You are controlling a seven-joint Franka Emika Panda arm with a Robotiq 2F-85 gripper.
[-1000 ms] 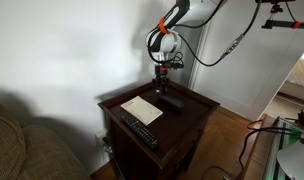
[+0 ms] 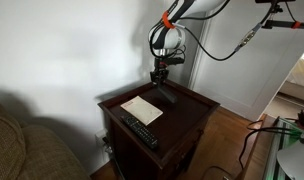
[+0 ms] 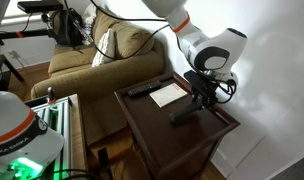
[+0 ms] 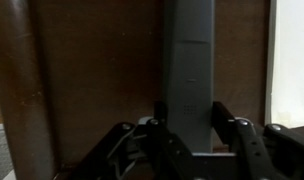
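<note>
A long dark grey remote [image 4: 192, 60] runs down the wrist view, with the fingers [image 4: 222, 115] of my gripper on both sides of its near end. The gripper is shut on it. In the second exterior view the gripper [image 3: 204, 99] is at the remote's end near the wall, and the rest of the remote [image 3: 185, 115] reaches out over the dark brown tabletop [image 3: 150, 122]. From the first exterior view the remote [image 2: 167, 94] shows just below the gripper [image 2: 160, 76]. Whether its far end touches the table cannot be told.
A white paper or booklet [image 2: 141, 110] lies flat on the table, and a black remote with many buttons [image 2: 140, 131] lies near the table's edge. The tabletop has a raised rim. A white wall [image 2: 72, 50] stands close behind.
My gripper has risen a little over the last second. It was lower, close to the tabletop, one second ago. The paper and the black remote have not moved.
</note>
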